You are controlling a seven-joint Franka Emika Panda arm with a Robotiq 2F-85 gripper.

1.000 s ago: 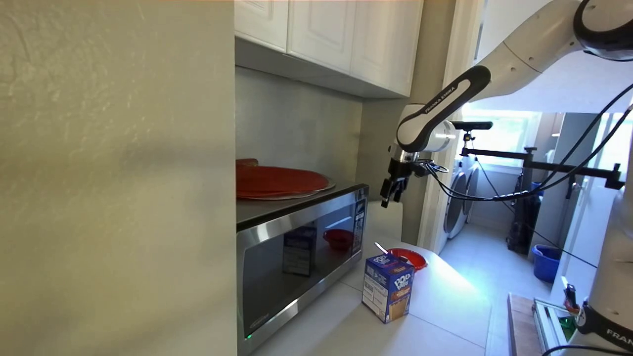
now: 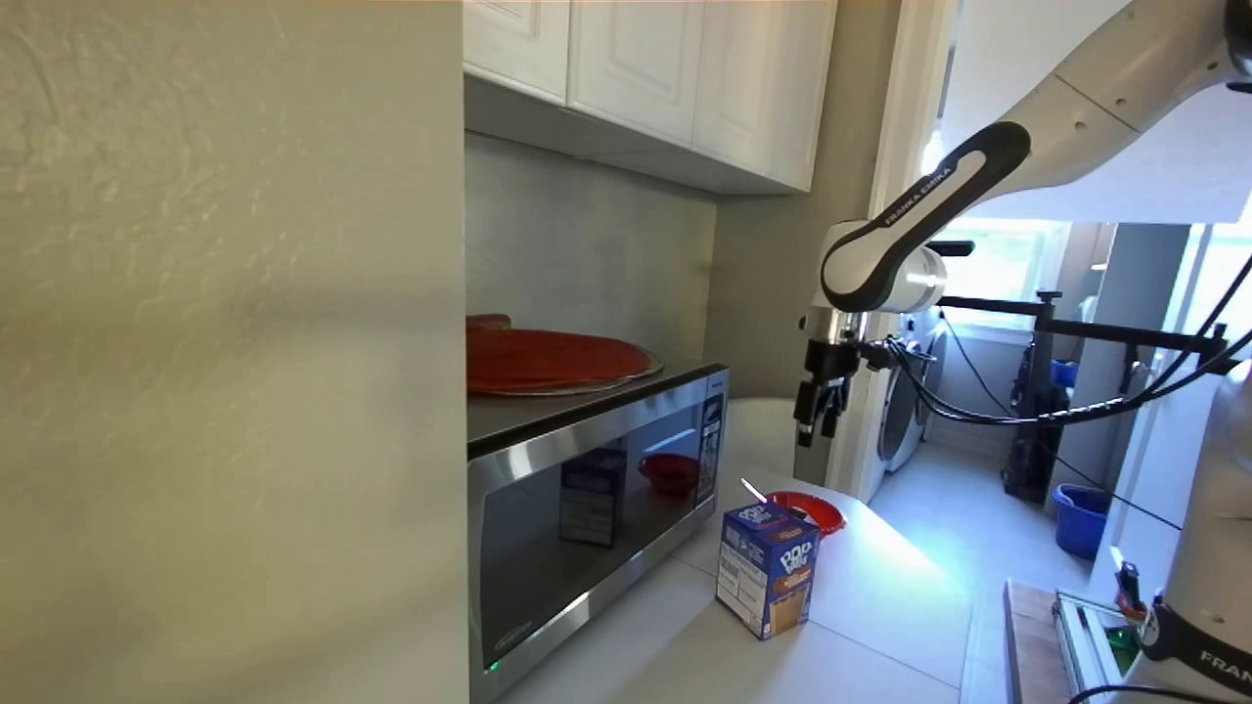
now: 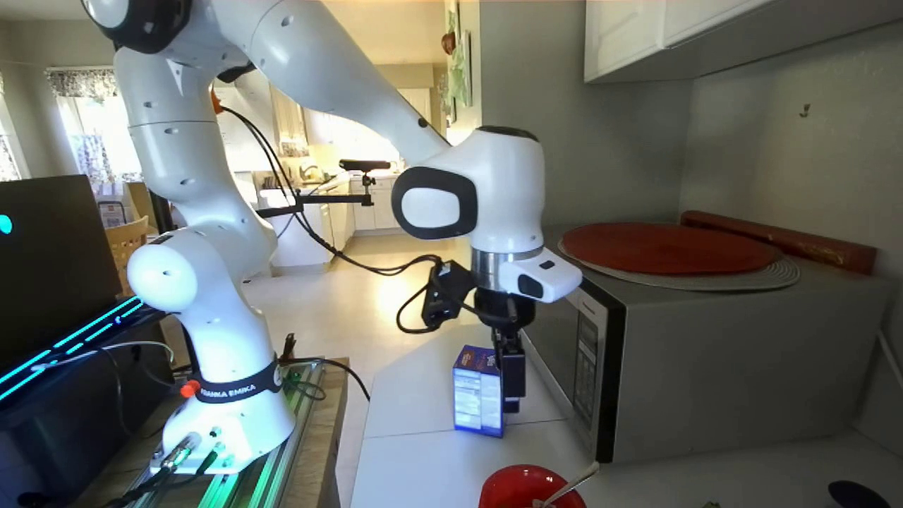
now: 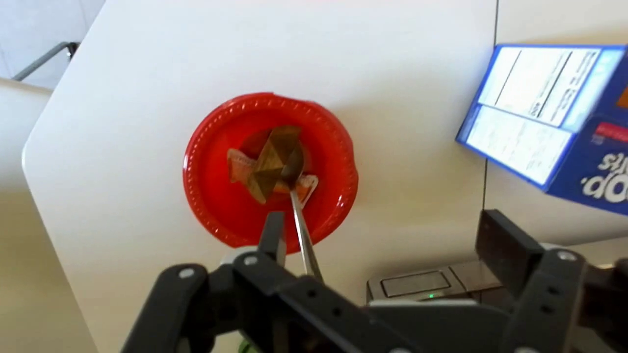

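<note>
My gripper is open, its fingers wide apart with nothing held between them. In exterior view 1 the gripper (image 2: 818,432) points down, well above the counter. A red bowl (image 4: 218,182) stands on the white counter below, holding a brown-gold folded piece (image 4: 274,162), an orange-red wrapper and a metal spoon (image 4: 300,228). The spoon's handle sticks out over the rim and passes partly behind my left finger (image 4: 273,236). A blue Pop-Tarts box (image 2: 769,575) stands upright near the bowl (image 3: 523,487).
Beside the box and bowl is a microwave (image 3: 728,364) with a red round mat (image 3: 669,248) on top. White cabinets (image 2: 640,70) hang overhead. The counter's outer edge drops off to the floor. Clear white surface surrounds much of the bowl.
In exterior view 1 the gripper has shifted to the right and slightly lower, and hangs more nearly vertical. The bowl, box and microwave have stayed put.
</note>
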